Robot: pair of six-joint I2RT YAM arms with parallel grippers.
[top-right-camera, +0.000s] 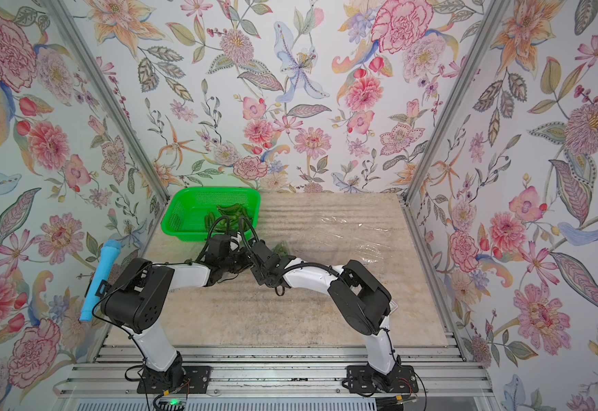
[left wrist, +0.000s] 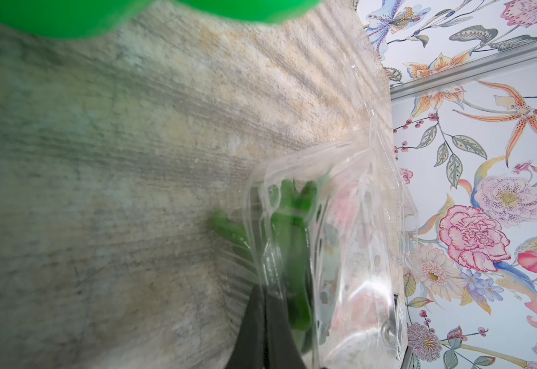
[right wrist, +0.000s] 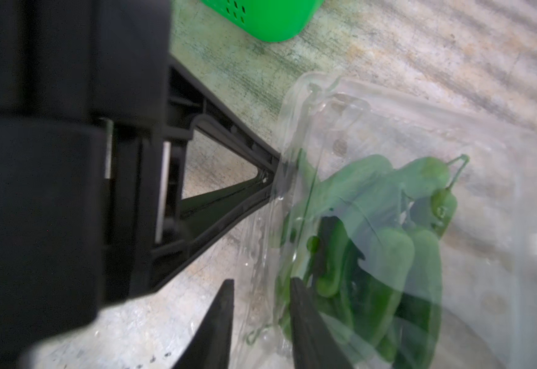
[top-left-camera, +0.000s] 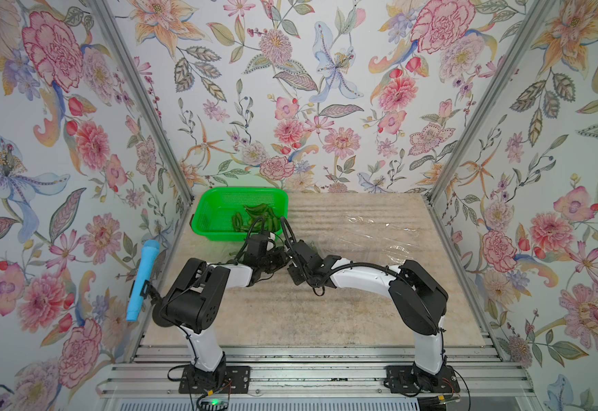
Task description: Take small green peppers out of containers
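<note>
Several small green peppers (right wrist: 394,276) lie inside a clear plastic container (right wrist: 496,141), which fills much of the right wrist view. My left gripper is shut, its tips together against the container's left edge; whether the thin wall is pinched between them I cannot tell. The left wrist view has the same peppers (left wrist: 293,246) behind clear plastic, right by my left fingertips. My right gripper stands part open over the container's left edge, no pepper between its fingers. In the top left view the arms mostly cover the container.
A green basket (top-left-camera: 210,229) with several green peppers (top-left-camera: 261,212) in it stands at the back left, beyond both grippers. Clear plastic (top-left-camera: 384,233) lies on the table at the right. The front of the table (top-left-camera: 333,322) is bare.
</note>
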